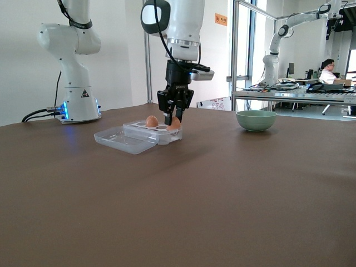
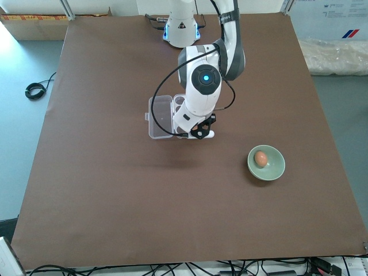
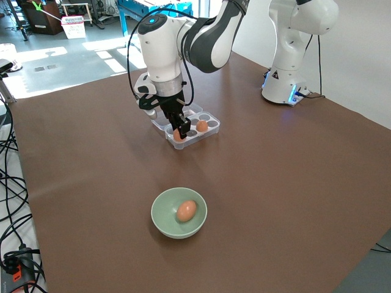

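My black gripper [image 1: 172, 114] is lowered into a clear plastic egg carton [image 3: 208, 131], its fingertips at an egg [image 1: 173, 125] in an end cup; whether they grip it is unclear. A second egg [image 1: 152, 122] sits in the carton, apart from the fingers. The carton's lid [image 2: 161, 115] lies open flat beside it. A pale green bowl [image 3: 165, 204] stands apart on the brown table [image 3: 287, 183] with one egg [image 3: 186, 210] inside. In the left view the wrist hides most of the carton and gripper.
My white arm's base [image 1: 78, 94] stands behind the carton. The table is otherwise largely bare. Cables [image 2: 57, 270] run along the edge beyond the table.
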